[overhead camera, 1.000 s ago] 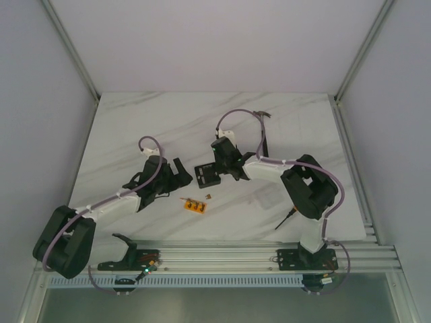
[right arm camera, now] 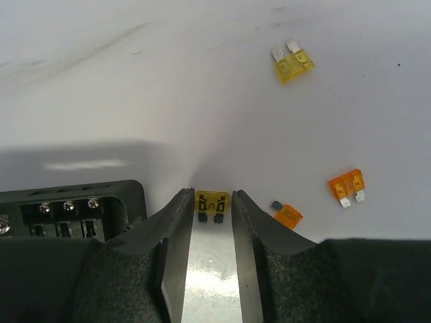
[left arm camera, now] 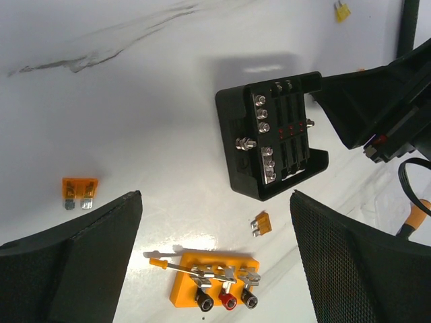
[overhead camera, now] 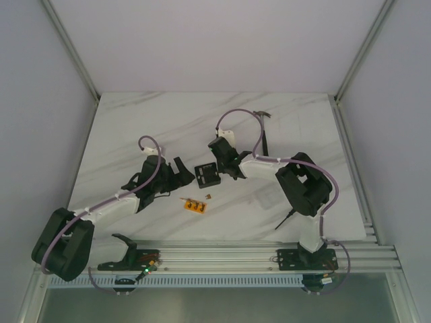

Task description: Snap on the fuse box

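Observation:
The black fuse box lies on the white table with rows of screw terminals, also at lower left in the right wrist view (right arm camera: 67, 208). My right gripper is beside it, its fingers either side of a small yellow fuse (right arm camera: 211, 200); whether they grip it is unclear. My left gripper stands open left of the box, nothing between its fingers. Loose fuses lie about: orange (left arm camera: 79, 192), another orange (right arm camera: 347, 185), yellow (right arm camera: 293, 64).
An orange terminal block (left arm camera: 195, 282) with a screwdriver lies near the front. A hammer (overhead camera: 264, 131) and a dark tool (overhead camera: 286, 219) lie on the right. The back of the table is mostly clear.
My right arm has shifted slightly since a second ago, its gripper a little leftward in the top view. The left arm is nearly still.

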